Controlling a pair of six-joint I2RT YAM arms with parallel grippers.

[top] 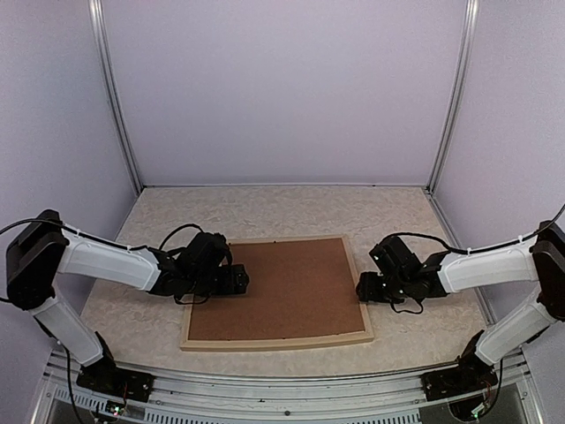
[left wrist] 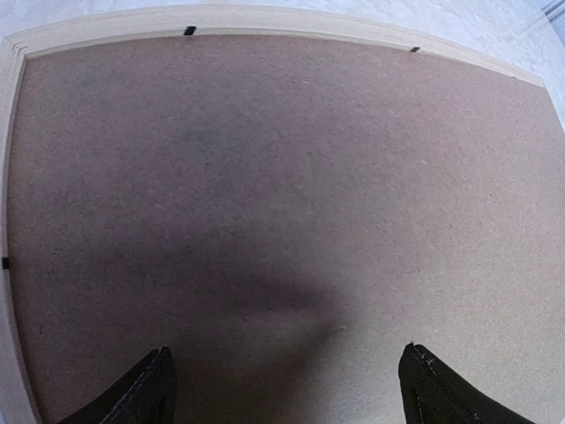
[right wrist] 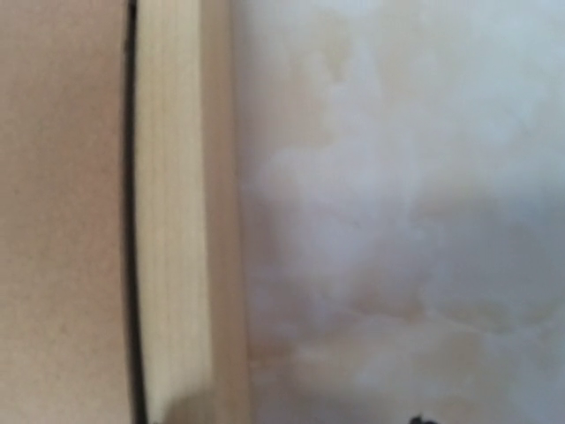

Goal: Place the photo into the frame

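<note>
A light wood frame lies face down on the table, turned slightly, with a brown backing board inside its rim. Small dark tabs show along the rim in the left wrist view. No photo is visible. Over the board's left part hangs my left gripper, open, its fingertips well apart and only brown board beneath. At the frame's right side, my right gripper is shut on the rim; the contact lies below the lower edge of the right wrist view, where only a dark fingertip peeks in.
Bare, pale mottled table stretches behind the frame and at both sides. White walls enclose the area. A metal rail runs along the table's front edge, close to the frame.
</note>
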